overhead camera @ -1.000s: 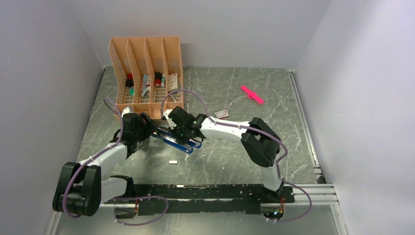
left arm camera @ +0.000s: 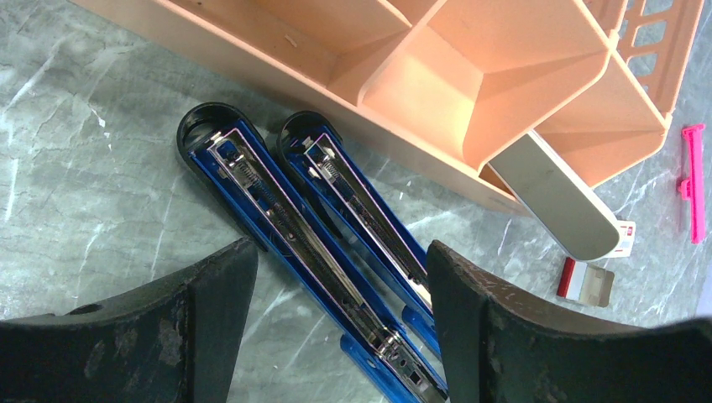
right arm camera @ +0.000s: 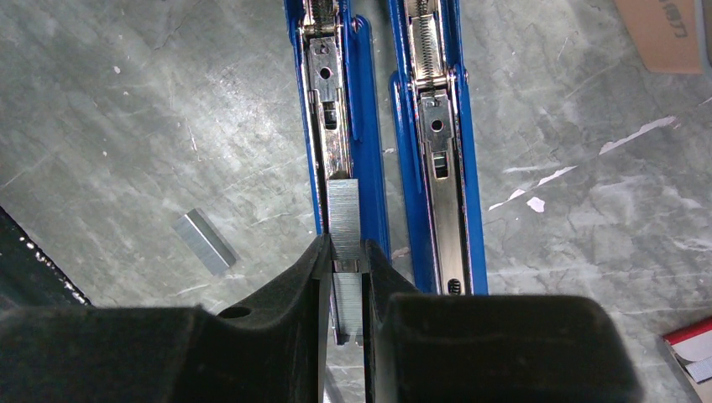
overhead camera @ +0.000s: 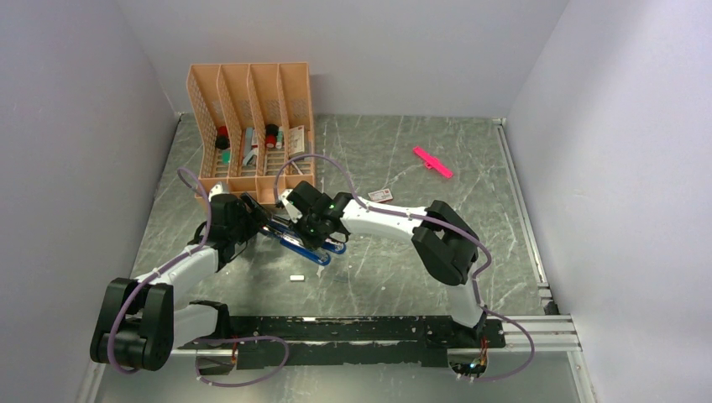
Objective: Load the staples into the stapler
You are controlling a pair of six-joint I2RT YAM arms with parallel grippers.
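Two blue staplers lie side by side with their metal magazines exposed. In the right wrist view, a grey strip of staples (right arm camera: 343, 210) lies along the channel of the left-hand stapler (right arm camera: 370, 159). My right gripper is shut on this strip, one finger at each side. The second stapler (right arm camera: 475, 193) lies to its right, its channel showing no staples. Seen from the left wrist, my left gripper is open above the staplers, its fingers wide apart with nothing gripped. From above, the arms partly hide both staplers (overhead camera: 304, 249).
A peach divided organizer (overhead camera: 252, 180) stands close behind the staplers. A loose staple block (right arm camera: 204, 242) lies on the table (overhead camera: 403, 277) to their front. A small box (overhead camera: 380, 196) and a pink object (overhead camera: 432, 162) lie to the right, with bare table around them.
Both arms look nearly still. The front end of the nearer stapler appears slightly closer to the table's front edge than before.
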